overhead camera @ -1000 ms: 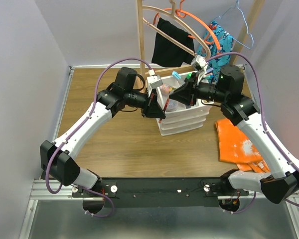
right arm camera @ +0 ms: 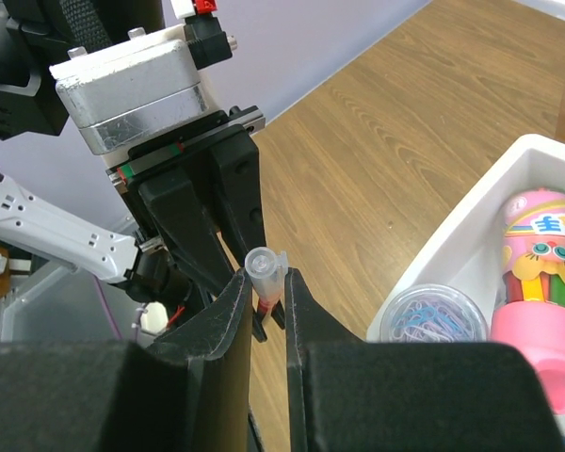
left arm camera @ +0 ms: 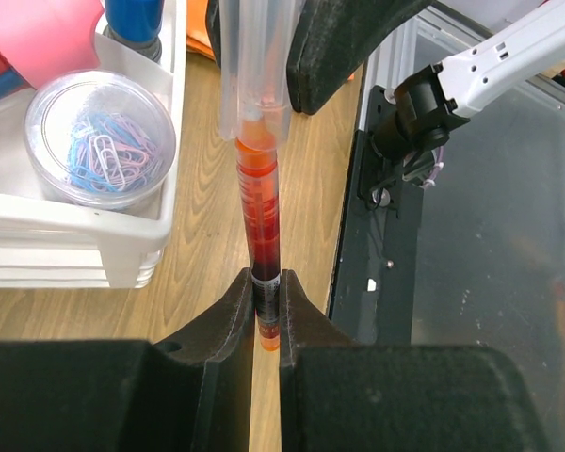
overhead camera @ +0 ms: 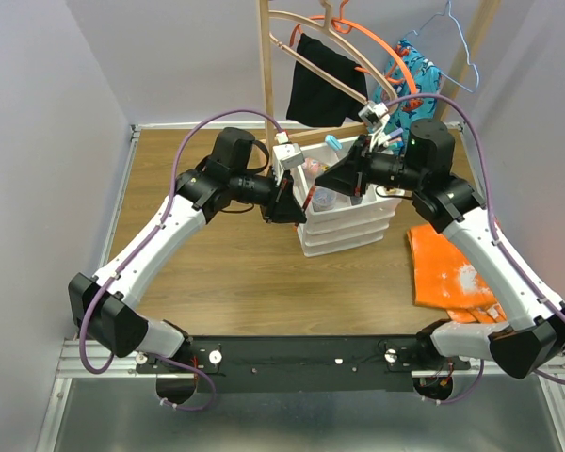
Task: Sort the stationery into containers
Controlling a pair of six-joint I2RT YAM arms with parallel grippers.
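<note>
A slim red pen [left arm camera: 260, 207] with a clear cap [left arm camera: 254, 75] stands between my two grippers. In the left wrist view my left gripper is shut on its lower part, with the pen's orange end showing past the fingers. The cap lies between the fingers of my right gripper, which stand part open on either side of it; whether they touch it cannot be told. In the top view the pen [overhead camera: 309, 198] is tilted at the front left corner of the white container [overhead camera: 344, 234]. That container holds stationery, partly hidden by my right arm.
A clear round box of paper clips [left arm camera: 101, 139] and a pink holder [right arm camera: 544, 348] sit inside the container. An orange cloth [overhead camera: 447, 268] lies at right. Behind stands a wooden rack with hangers and a black cloth [overhead camera: 325, 80]. The wooden floor at left is free.
My left gripper has shifted slightly left with the pen in it. The right gripper has moved a little left, close to the pen's upper end.
</note>
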